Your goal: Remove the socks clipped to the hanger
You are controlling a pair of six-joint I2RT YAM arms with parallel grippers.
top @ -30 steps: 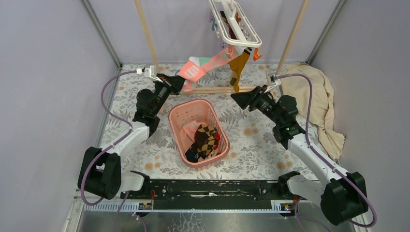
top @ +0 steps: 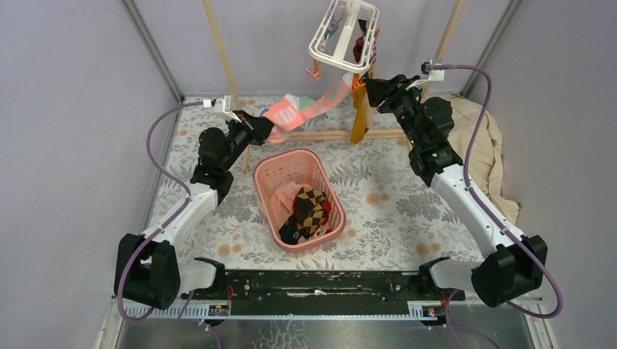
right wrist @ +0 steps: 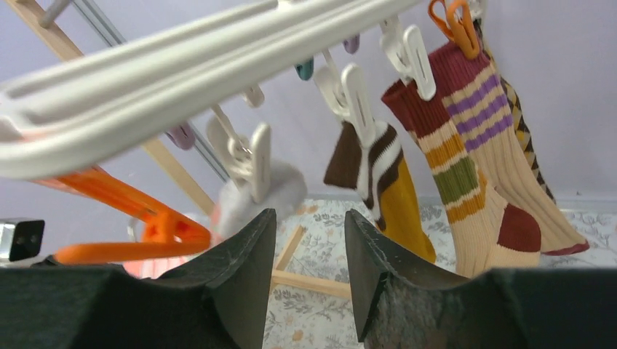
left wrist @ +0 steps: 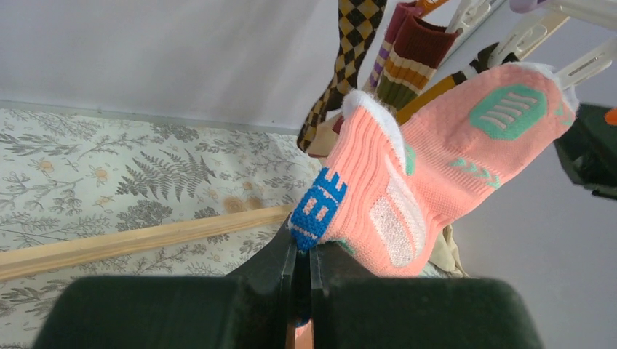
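A pink sock (top: 316, 105) with mint patches stretches from a white clip on the hanger (top: 342, 58) to my left gripper (top: 265, 127), which is shut on its cuff end; the left wrist view shows the fingers (left wrist: 364, 313) closed on it. My right gripper (top: 371, 87) is raised beside the hanger's front, fingers (right wrist: 247, 283) apart and empty, just below a blurred orange clip and the white clip at the sock's end. A mustard sock (right wrist: 400, 211), striped socks (right wrist: 458, 189) and a checkered sock (left wrist: 349, 43) still hang behind.
A pink basket (top: 265, 196) holding several socks sits in the table's middle below the arms. Wooden bars (top: 305, 136) lie behind it. Beige cloth (top: 495, 174) lies at the right. The table right of the basket is clear.
My right gripper has risen toward the hanger's clips. The hanger has swung left since about a second ago. The left gripper, holding the sock, has shifted only slightly.
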